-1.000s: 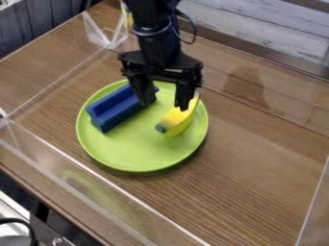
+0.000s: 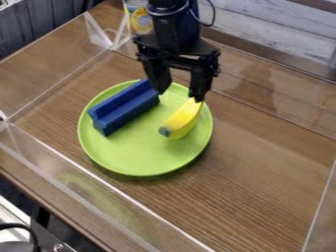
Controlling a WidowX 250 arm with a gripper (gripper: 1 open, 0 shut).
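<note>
A green plate (image 2: 144, 153) lies on the wooden table. On its left part rests a long blue block (image 2: 122, 106), and on its right part a yellow banana-like object (image 2: 182, 120). My black gripper (image 2: 179, 85) hangs open over the back of the plate, its fingers above and between the two objects, holding nothing.
Wooden table (image 2: 256, 162) is clear to the right and front. Clear panels edge the workspace. A small yellow item (image 2: 137, 17) stands at the back, partly behind the arm.
My gripper has moved up and back, away from over the plate's middle, uncovering more of the yellow object. The objects on the plate look unmoved.
</note>
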